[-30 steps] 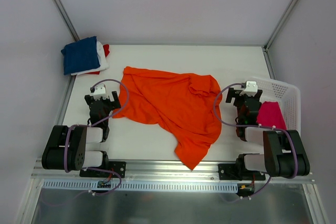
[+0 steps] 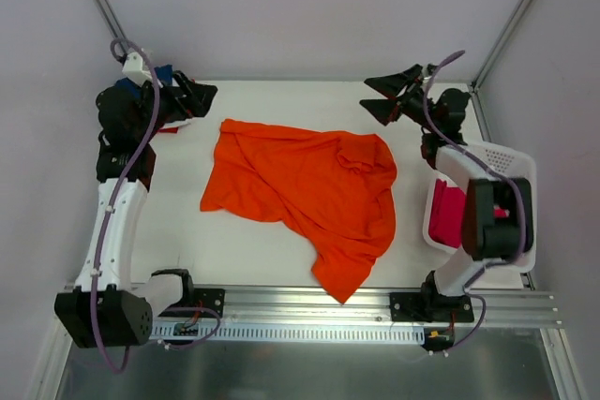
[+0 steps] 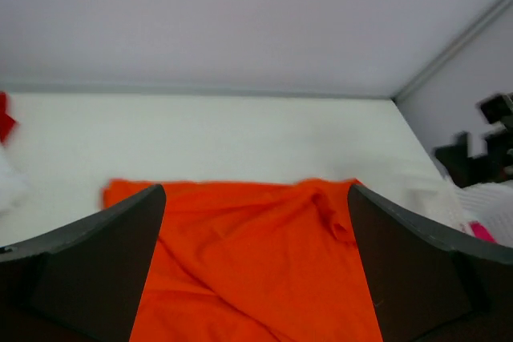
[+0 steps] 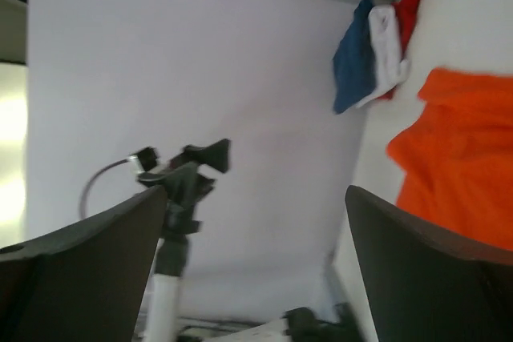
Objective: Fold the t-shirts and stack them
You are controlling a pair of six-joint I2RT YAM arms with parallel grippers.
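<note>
Spread on the white table is an orange-red shirt (image 2: 309, 185), crumpled at its upper right, with one end hanging over the table's front edge. My left gripper (image 2: 199, 98) is raised near the shirt's upper left corner, open and empty; its fingers (image 3: 96, 278) stand wide apart in the left wrist view. Across the table, my right gripper (image 2: 375, 100) also stands open, above and behind the shirt's right end, touching no cloth. A stack with a blue cloth (image 4: 355, 62), a white one (image 4: 386, 46) and a red one (image 4: 407, 15) shows in the right wrist view.
A white basket (image 2: 511, 164) at the right holds a crimson cloth (image 2: 447, 213), partly hidden by my right arm. From above, my left arm covers most of the stack at the back left. Bare table (image 2: 281, 100) lies behind the shirt.
Both arms have risen and reached toward the back of the table, the right gripper also moving left. My left arm now covers the stack. The orange-red shirt lies as before.
</note>
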